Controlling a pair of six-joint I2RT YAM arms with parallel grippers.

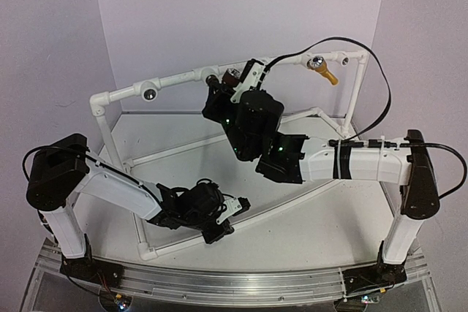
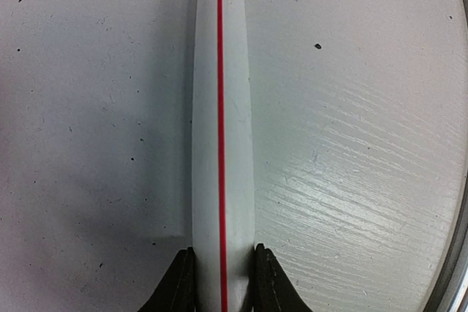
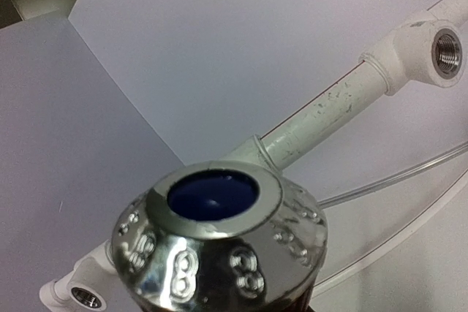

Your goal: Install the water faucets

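A dark reddish-brown faucet (image 1: 231,77) sits at my right gripper (image 1: 228,85), in front of the upper pipe. Its chrome end (image 3: 285,246) with a blue cap fills the bottom of the right wrist view and hides the fingers there; the grip appears shut on it. Behind it is a white tee fitting (image 1: 205,74); whether the faucet is seated in it cannot be made out. Below, my left gripper is shut on a white pipe (image 2: 208,129) with a red line, the frame's front lower rail. A yellow-handled faucet (image 1: 322,70) hangs from the upper pipe at right.
Threaded openings show in the left tee (image 1: 149,94) and the far-right tee (image 1: 345,61). A loose black cable (image 1: 387,100) arches over the right arm. Grey walls close in the back and sides; the white floor (image 1: 351,217) at front right is clear.
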